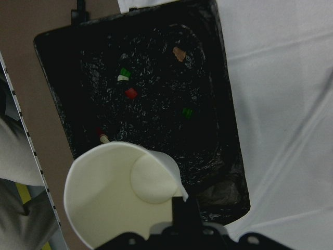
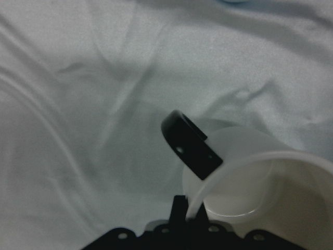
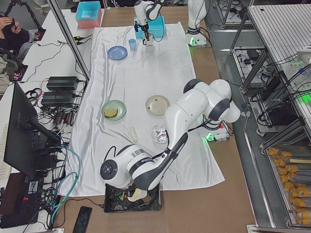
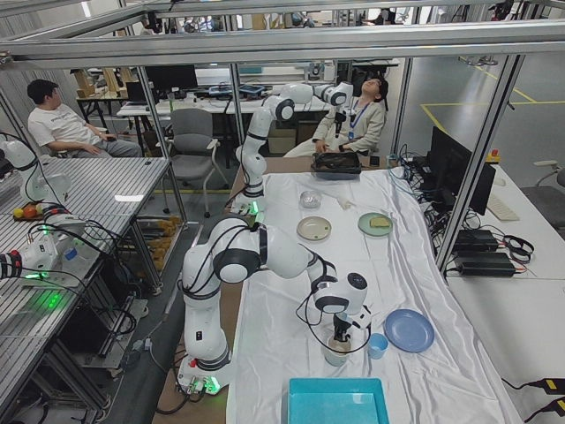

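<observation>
My left gripper is shut on the rim of a cream cup [image 1: 119,203], which hangs over a black tray [image 1: 145,114] lined with plastic and holding small coloured scraps. In the camera left view that arm reaches over the near tray [image 3: 112,206]. My right gripper straddles the rim of a translucent white cup [image 2: 244,146] with a black handle, standing on the cloth; in the camera right view it is beside a blue cup [image 4: 378,346]. Whether it is shut is hard to tell.
A blue plate [image 4: 408,327], a beige plate [image 3: 158,99], a green plate [image 3: 120,115] with a yellow sponge, and a foil item [image 3: 159,133] lie on the white cloth. A blue bin [image 4: 335,415] sits at the far end. The cloth between plates is mostly clear.
</observation>
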